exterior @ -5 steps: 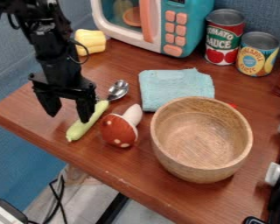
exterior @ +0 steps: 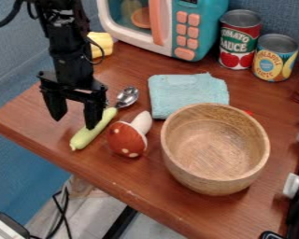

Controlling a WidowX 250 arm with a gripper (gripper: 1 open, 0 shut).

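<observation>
The black gripper (exterior: 74,110) hangs at the left part of the wooden table, fingers apart and pointing down, left of a spoon (exterior: 126,96). A pale yellow-green elongated object (exterior: 87,134) lies below and right of it, with nothing seen between the fingers. A red-and-white mushroom toy (exterior: 127,140) lies beside a wooden bowl (exterior: 215,140). A folded light-blue cloth (exterior: 187,90) lies behind the bowl.
A toy microwave (exterior: 171,28) stands at the back, with two cans (exterior: 239,47) (exterior: 276,63) to its right. A yellow object (exterior: 100,43) is behind the arm. Dark items line the right edge. The table's front left is clear.
The gripper has shifted very slightly to the right. The objects on the table have not moved.
</observation>
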